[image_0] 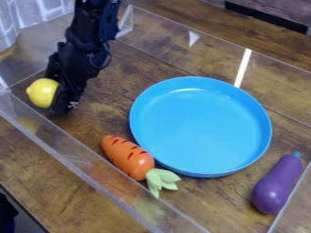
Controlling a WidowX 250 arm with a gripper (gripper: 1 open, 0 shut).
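My black gripper (pixel 61 91) reaches down at the left of the camera view, shut on a yellow lemon-like toy (pixel 42 92) near the clear wall. The fingers partly hide the toy. A blue plate (pixel 201 127) lies in the middle right. An orange carrot toy (pixel 129 157) with pale green leaves lies below left of the plate, and a purple eggplant toy (pixel 275 187) lies at the lower right.
Clear plastic walls (pixel 85 173) border the wooden surface, one running just left of the carrot. Bare wood shows above and left of the plate.
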